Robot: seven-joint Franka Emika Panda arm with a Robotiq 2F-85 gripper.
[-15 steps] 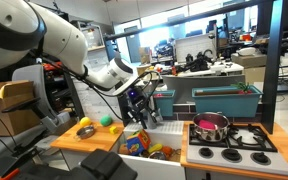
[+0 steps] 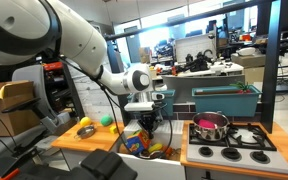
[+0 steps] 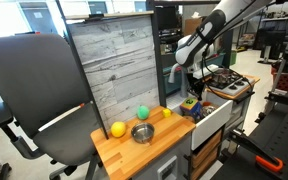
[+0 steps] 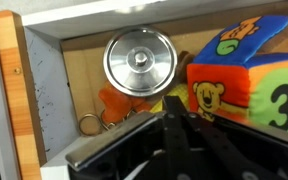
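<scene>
My gripper looks down into an open drawer in the wrist view. Its dark fingers are together at the lower middle, and nothing shows between them. Inside the drawer lie a silver pot lid [image 4: 141,80] with a knob, an orange item [image 4: 114,103] and a coloured soft cube [image 4: 224,90] with a bear and a number 3. The cube is right of the fingers; whether they touch it I cannot tell. In exterior view 1 the arm's white wrist [image 2: 139,80] hangs above the drawer [image 2: 149,170], with the cube [image 2: 134,136] below.
Right of the drawer are a silver pot [image 2: 210,127] with something pink inside and a light grey stove with black grates and knobs [image 2: 239,150]. On the left counter stand a metal bowl [image 3: 142,132], a green ball [image 3: 142,113] and a yellow ball [image 3: 118,129]. A teal basket [image 2: 224,101] is behind.
My wrist has turned to a more upright pose and shifted slightly to the right over the drawer. The stove and pot have not moved.
</scene>
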